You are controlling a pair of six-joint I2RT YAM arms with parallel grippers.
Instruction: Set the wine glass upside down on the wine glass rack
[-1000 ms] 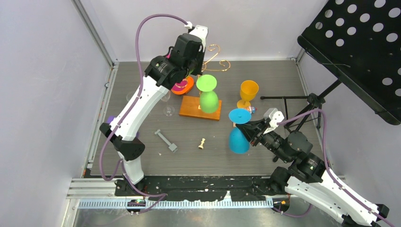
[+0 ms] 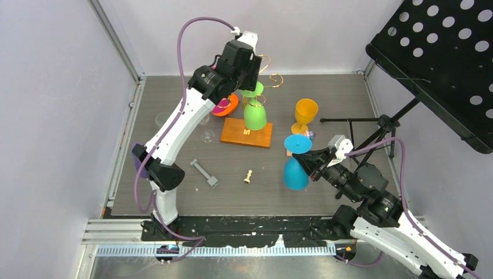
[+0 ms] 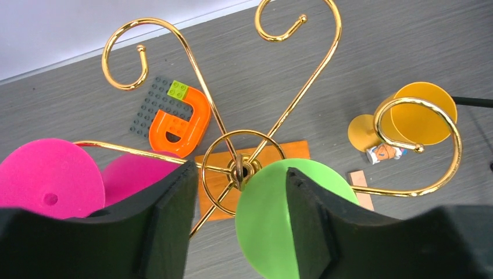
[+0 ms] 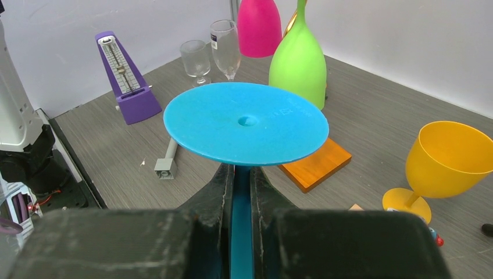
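Note:
The gold wine glass rack (image 3: 314, 81) on its wooden base (image 2: 244, 136) carries a pink glass (image 3: 52, 174) and a green glass (image 2: 256, 116), both base-up. My left gripper is over the rack's centre, its fingers part open above the green glass's base. My right gripper is shut on the stem of the blue wine glass (image 2: 295, 173), held upside down with its round base uppermost, to the right of the rack and nearer the front.
A yellow goblet (image 2: 306, 111) stands right of the rack. Clear glasses (image 4: 225, 52), a purple metronome (image 4: 128, 81) and a grey piece (image 2: 203, 173) lie leftward. A black stand (image 2: 378, 125) occupies the right.
The green glass has shifted from in front toward the rack's ring. The left arm has shifted slightly right; the right gripper with the blue glass has moved very slightly right.

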